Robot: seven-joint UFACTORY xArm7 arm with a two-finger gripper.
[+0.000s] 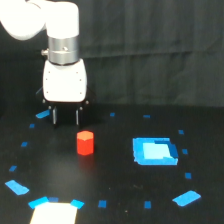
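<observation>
My gripper [64, 114] hangs at the upper left on a white arm, its dark fingers apart and low over the table, left of and behind a red block [85, 143]. Nothing shows between the fingers. At the right sits a blue square tray [139, 151] with a white inner area.
The dark table [110, 185] carries several small blue markers and flat blue pieces [185, 198]. A pale object [55, 214] is cut off at the bottom left edge. The space between the red block and the tray is clear.
</observation>
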